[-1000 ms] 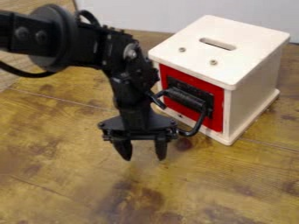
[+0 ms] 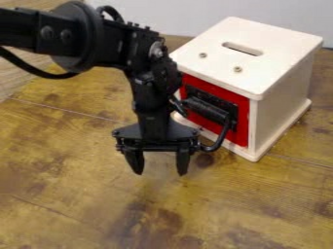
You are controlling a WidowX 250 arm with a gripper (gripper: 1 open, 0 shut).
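Observation:
My gripper point(image 2: 159, 161) hangs from the black arm point(image 2: 146, 78) at the centre of the view, low over the wooden floor, its two fingers apart and pointing down with nothing between them. Just behind and to the right of it stands a cream wooden box point(image 2: 276, 102) with a slot and two knobs on top. Its red front point(image 2: 237, 136) carries a black panel, partly hidden by my arm and a cable.
The wooden floor point(image 2: 78, 204) is clear in front and to the left. A pale wall point(image 2: 156, 15) runs along the back.
My arm and gripper have shifted slightly to the right over the last second. The box has not moved.

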